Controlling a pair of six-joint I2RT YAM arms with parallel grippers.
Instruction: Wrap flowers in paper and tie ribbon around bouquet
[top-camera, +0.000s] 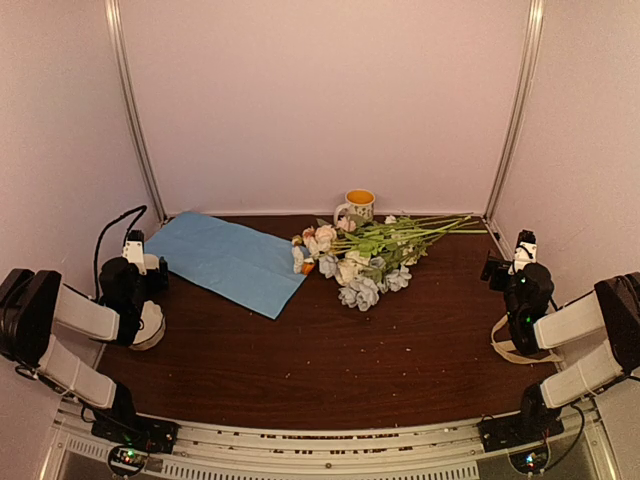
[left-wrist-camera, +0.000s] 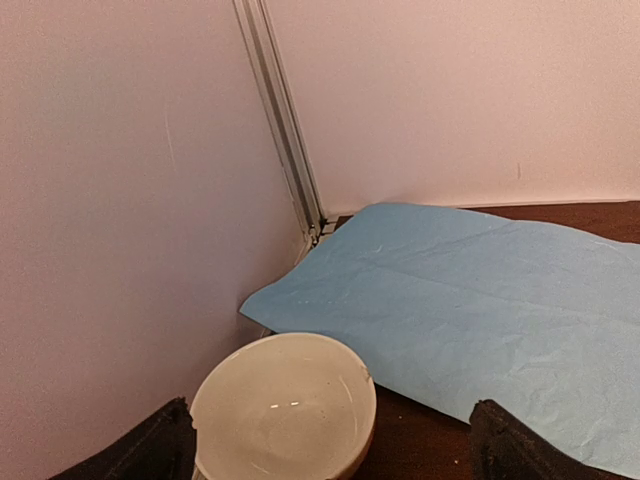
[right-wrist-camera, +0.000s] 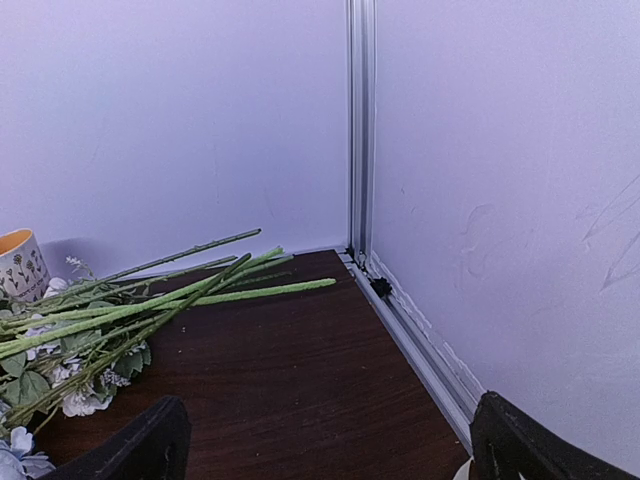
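Note:
The fake flowers lie loose in a heap right of centre in the top view. Their pale blue, white and peach blooms (top-camera: 360, 275) point left, and the green stems (top-camera: 430, 230) fan out to the back right corner. A sheet of blue paper (top-camera: 225, 258) is spread flat at the back left. My left gripper is open above a white bowl (left-wrist-camera: 285, 400), nothing between its fingers. On the far right, my right gripper also stands open and empty, well away from the stems (right-wrist-camera: 200, 295).
A patterned mug (top-camera: 357, 205) with an orange inside stands against the back wall behind the blooms. Below the right gripper lies a beige band-like loop (top-camera: 508, 350), partly hidden by the arm. Walls close in both sides. The front middle of the dark table (top-camera: 330, 360) is mostly bare.

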